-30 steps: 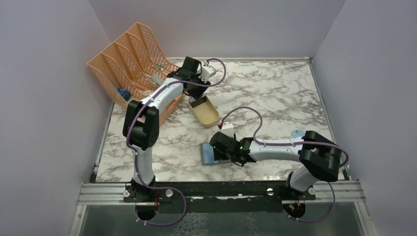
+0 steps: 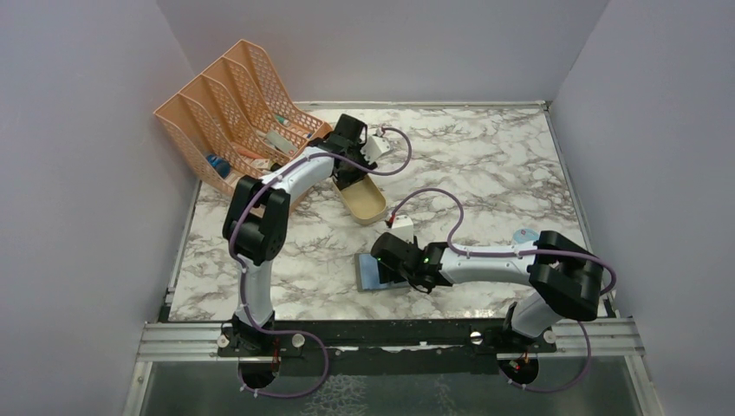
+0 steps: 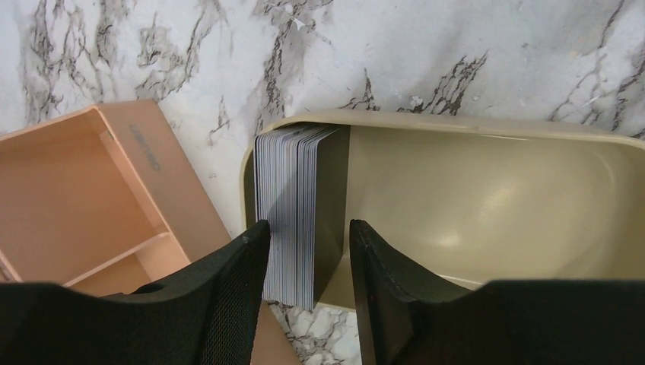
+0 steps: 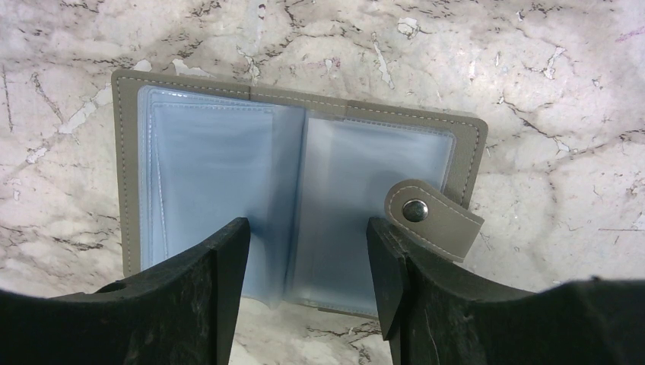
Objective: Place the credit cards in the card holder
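Observation:
A tight stack of thin cards point(image 3: 286, 220) stands on edge at one end of the beige tray point(image 3: 487, 125). Over that end is my left gripper, its fingers part open, with the stack between the two fingers in the left wrist view. Whether either finger touches the cards, I cannot tell. The card holder point(image 4: 304, 96) lies unfolded on the table, grey with clear bluish pockets and a snap strap point(image 4: 437, 220). Spread wide above it, my right gripper holds nothing. From the top, the right arm hides part of the holder point(image 2: 368, 273).
A tall orange rack point(image 2: 227, 104) with slanted compartments and small items stands close to the tray at the back left. A round blue object point(image 2: 524, 236) lies at the right. The marble table point(image 2: 485, 165) is clear at the back right.
My left gripper has come slightly right and toward the front, over the card end of the tray. The right arm has barely moved, and the holder sits a touch farther right.

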